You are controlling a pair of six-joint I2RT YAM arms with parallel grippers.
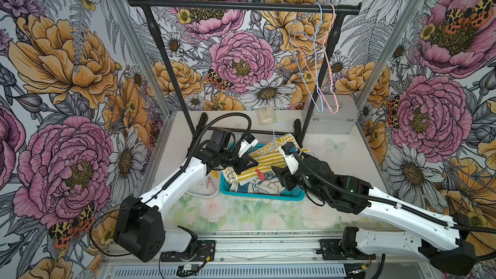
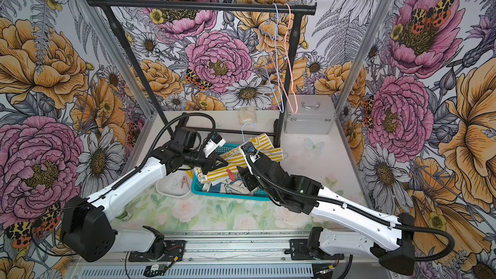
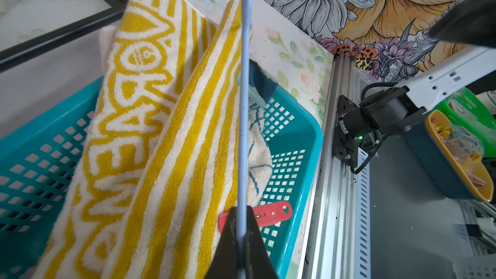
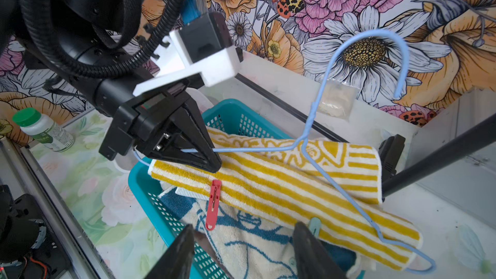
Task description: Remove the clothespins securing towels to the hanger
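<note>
My left gripper is shut on the left shoulder of the blue hanger [image 4: 311,118], whose hook points up and back. Beneath it, the yellow-and-white striped towel [image 4: 268,188] drapes across the teal basket [image 4: 155,196]. A red clothespin [image 4: 212,206] is by the towel's lower edge, close to the left fingers; its grip cannot be judged. Partly hidden behind my right finger, a green clothespin [image 4: 314,224] sits at the same edge farther right. My right gripper stands open over the basket's front right, nothing between its fingers.
A white-and-blue towel [image 4: 248,242] lies in the basket. At its left is a white tray [image 1: 200,194] with clothespins. The rack [image 1: 242,5] holds a blue and a pink hanger [image 1: 326,46]. A silver box [image 1: 330,118] stands back right.
</note>
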